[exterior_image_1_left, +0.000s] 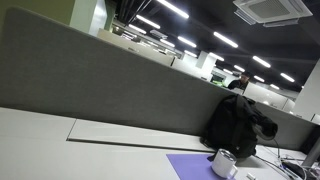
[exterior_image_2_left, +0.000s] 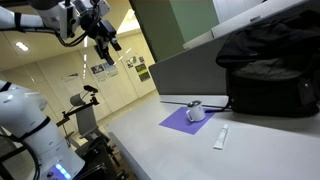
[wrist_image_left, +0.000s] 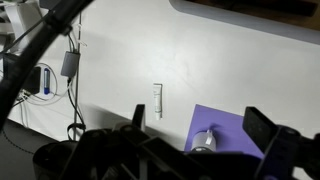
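Observation:
A pale mug (exterior_image_2_left: 194, 111) stands upright on a purple mat (exterior_image_2_left: 178, 123) in exterior view 2; the same mug (exterior_image_1_left: 224, 163) shows at the bottom of exterior view 1. From above, in the wrist view, the mug (wrist_image_left: 204, 140) is partly hidden by the gripper. A slim white tube (exterior_image_2_left: 220, 137) lies on the bare desk apart from the mat; the wrist view shows the tube (wrist_image_left: 158, 101) lying lengthwise. High above the desk, at the upper left of exterior view 2, my gripper (exterior_image_2_left: 113, 53) is open and empty. Its dark fingers (wrist_image_left: 257, 128) are spread wide in the wrist view.
A black backpack (exterior_image_2_left: 272, 72) rests at the back of the desk against the grey partition (exterior_image_1_left: 110, 85). Cables and a small black adapter (wrist_image_left: 70, 64) lie beyond the desk's edge in the wrist view. Much of the white desk (exterior_image_2_left: 150, 148) is clear.

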